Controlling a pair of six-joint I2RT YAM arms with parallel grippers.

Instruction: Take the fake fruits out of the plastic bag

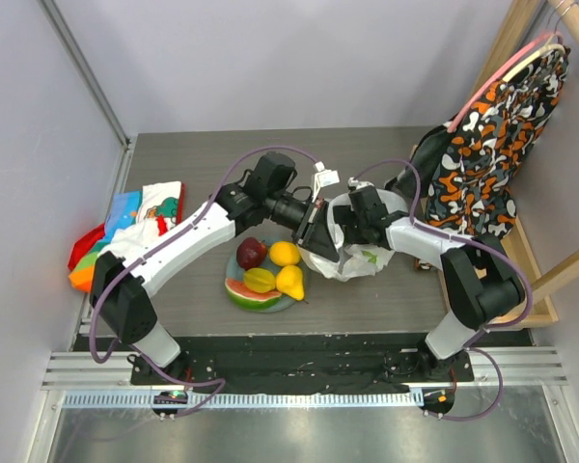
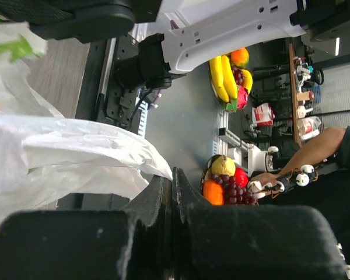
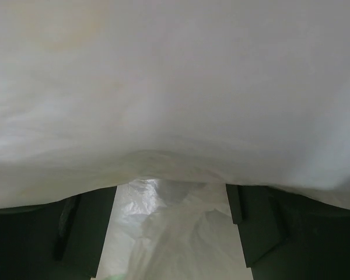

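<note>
The white plastic bag (image 1: pixel 352 262) lies crumpled right of the table's middle. My left gripper is shut on a gathered edge of that bag (image 2: pixel 93 149), which stretches off to the left in the left wrist view. Inside or against the bag is my right gripper, its fingers (image 3: pixel 96 224) wide apart; white film (image 3: pixel 175 105) covers most of the right wrist view and shows between them. No fruit sits between those fingers. Whether any fruit is left inside the bag cannot be told. Beside the bag, fake fruits rest on a plate: a red fruit (image 1: pixel 252 253), lemon (image 1: pixel 285 253), yellow pear (image 1: pixel 290 281) and watermelon slice (image 1: pixel 252 295).
A yellow oval fruit (image 1: pixel 260 280) shares the plate (image 1: pixel 297 297). Colourful cloths (image 1: pixel 145 218) lie at the left. On the right, a patterned garment (image 1: pixel 475 145) hangs from a wooden rack (image 1: pixel 527 253). The back of the table is clear.
</note>
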